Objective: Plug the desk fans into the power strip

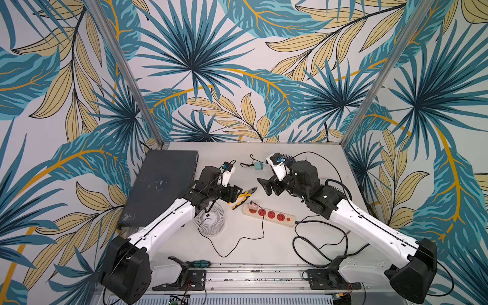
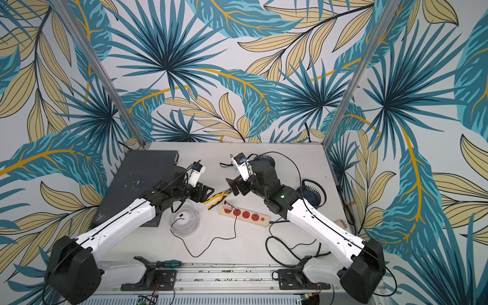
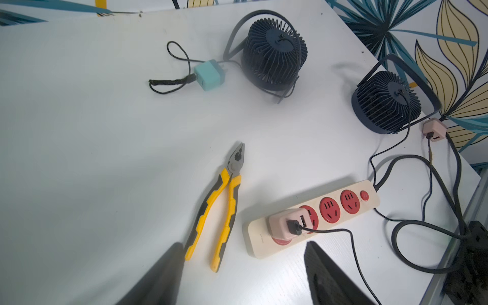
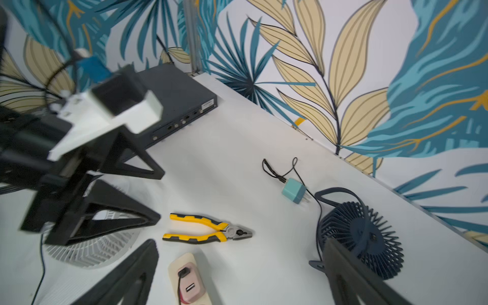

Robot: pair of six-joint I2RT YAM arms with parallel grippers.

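Note:
In the left wrist view a pink plug adapter (image 3: 292, 222) sits in the end socket of the cream power strip (image 3: 260, 240), with a black cable leading from it. That cable runs in the top left view to the white desk fan (image 1: 210, 220), lying at the left. My left gripper is part open above the table by the pliers, nothing between its fingers. Opposite it, beyond the strip, my right gripper stands open and empty, its fingers (image 4: 122, 282) wide apart. Both are clear of the plug.
Yellow pliers (image 3: 231, 188) lie beside the strip. Two dark fans (image 3: 274, 53), and a teal adapter (image 3: 209, 74) occupy the back and right. A dark flat box (image 1: 157, 188) covers the left side. Thick black cable (image 1: 320, 254) loops at the front right.

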